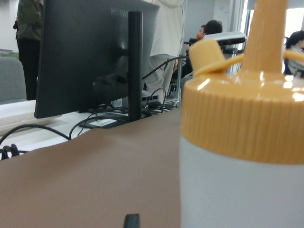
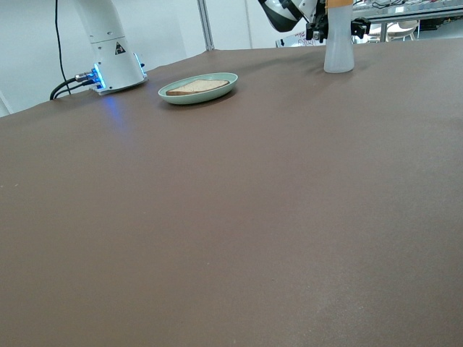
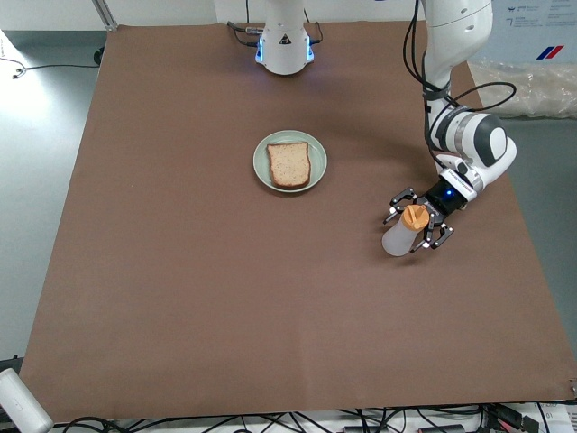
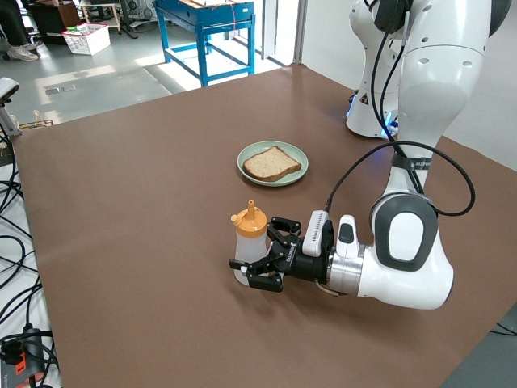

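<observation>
A squeeze bottle (image 3: 398, 236) with an orange cap stands upright on the brown mat at the right, also in the top view (image 2: 339, 45) and the right view (image 4: 250, 247). My gripper (image 3: 417, 221) is open around it, its fingers spread apart from the bottle's sides. In the wrist view the bottle (image 1: 241, 190) fills the right side. A slice of bread (image 3: 288, 164) lies on a pale green plate (image 3: 316, 178) near the middle of the mat.
My own base (image 3: 284, 51) stands at the back edge. Cables and a white cylinder (image 3: 24, 404) are along the near edge. The mat's left and front areas are clear. A monitor (image 1: 85, 52) shows beyond the edge.
</observation>
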